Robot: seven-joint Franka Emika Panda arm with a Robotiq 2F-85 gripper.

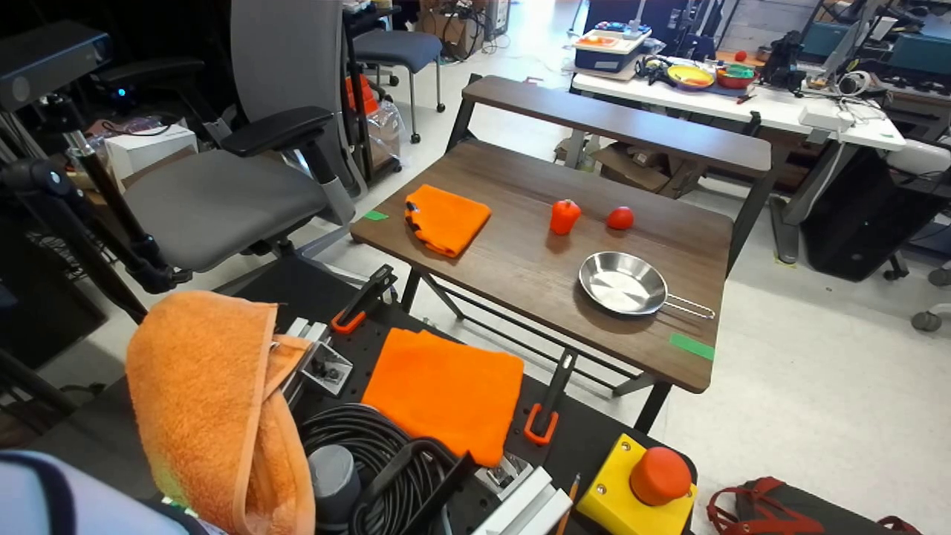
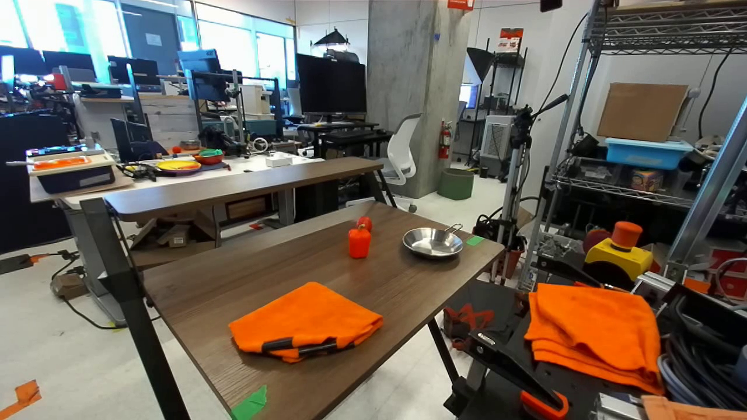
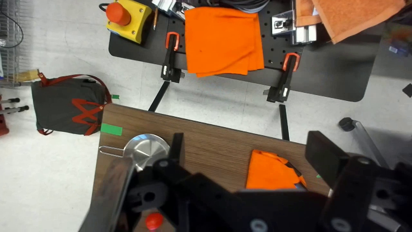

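In the wrist view my gripper stands open, its two dark fingers wide apart with nothing held between them. Beyond its fingers, a folded orange cloth [image 3: 270, 172] with dark stripes lies on the brown table; the gripper body hides its lower part. A steel pan [image 1: 623, 282] with a wire handle rests near the table's right front corner in exterior view 1. Behind the pan sit a red pepper [image 1: 564, 217] and a red round item [image 1: 620, 218], like a tomato. The gripper is out of sight in exterior view 1, and just a dark fingertip shows at the top edge of exterior view 2.
A raised shelf [image 1: 615, 120] spans the table's back edge. The black bench holds another orange cloth [image 1: 446, 388], clamps [image 1: 554, 397], coiled cables [image 1: 374, 446], a peach towel [image 1: 209, 401] and a yellow emergency-stop box [image 1: 615, 486]. Between the orange cloth and the pan, the table is bare.
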